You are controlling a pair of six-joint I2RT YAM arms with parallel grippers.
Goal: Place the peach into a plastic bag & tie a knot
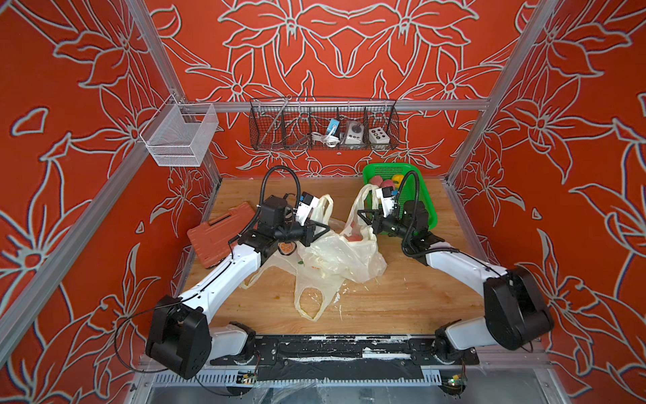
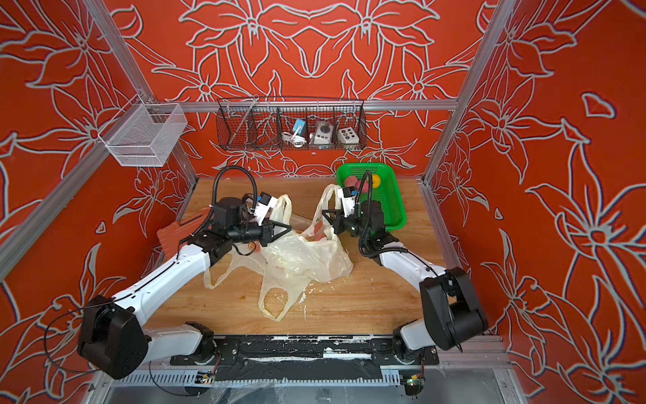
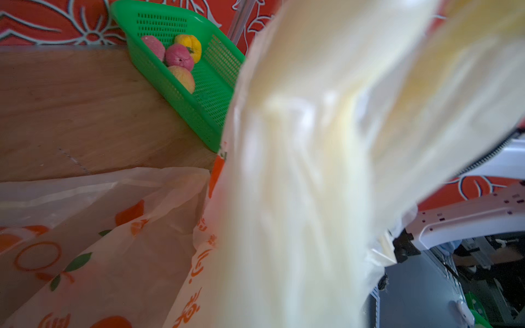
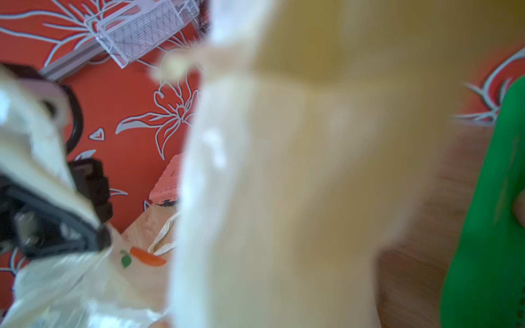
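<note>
A cream plastic bag (image 1: 343, 259) lies crumpled in the middle of the table, its two handles raised, with something pinkish (image 1: 353, 237) showing in its opening. My left gripper (image 1: 316, 232) is shut at the left handle (image 1: 324, 205), and my right gripper (image 1: 368, 215) is shut at the right handle (image 2: 329, 195). Raised film blurs most of both wrist views, hiding what lies between the fingers. Another printed bag (image 3: 109, 246) spreads beneath.
A green basket (image 1: 424, 208) with several fruits stands at the back right. An orange case (image 1: 218, 235) lies at the left. Wire baskets hang on the walls. The front right of the table is clear.
</note>
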